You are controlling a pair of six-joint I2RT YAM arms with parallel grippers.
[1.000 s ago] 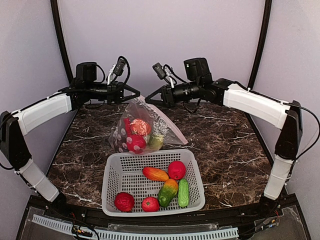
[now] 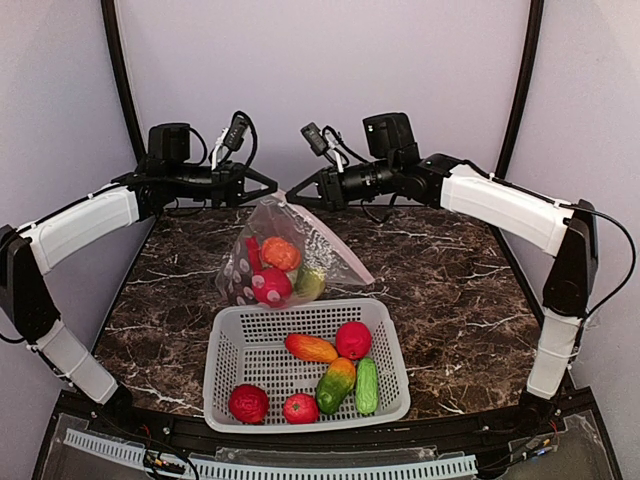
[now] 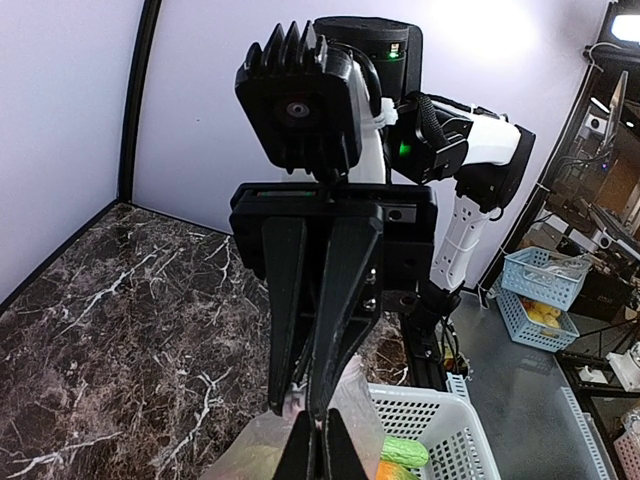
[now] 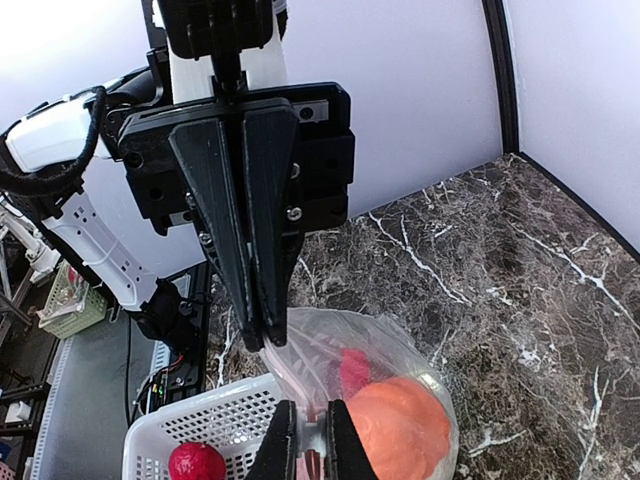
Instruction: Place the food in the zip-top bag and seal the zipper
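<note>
The clear zip top bag [image 2: 235, 265] hangs above the table with its pink zipper strip [image 2: 335, 243] slanting down to the right. Inside it are an orange-red food piece [image 2: 280, 253], a red round one [image 2: 271, 286] and a yellow-green one [image 2: 310, 283]. At the bag's top corner, my left gripper [image 2: 277, 188] is shut on the thin edge. Close beside it, my right gripper [image 2: 290, 197] pinches the zipper strip; the right wrist view shows pink film between its fingers. In the left wrist view my left fingers [image 3: 345, 450] are together, any film between them hidden.
Just in front of the bag stands a white basket [image 2: 215, 365] holding several foods, among them a green cucumber [image 2: 366, 386] and a mango-like fruit [image 2: 336, 385]. Dark marble table [image 2: 460, 300] lies clear to the right. The two grippers nearly touch.
Both grippers have shifted very slightly left, the right one a little more. The bag moved a little with them; both grippers stayed shut. The basket is unchanged.
</note>
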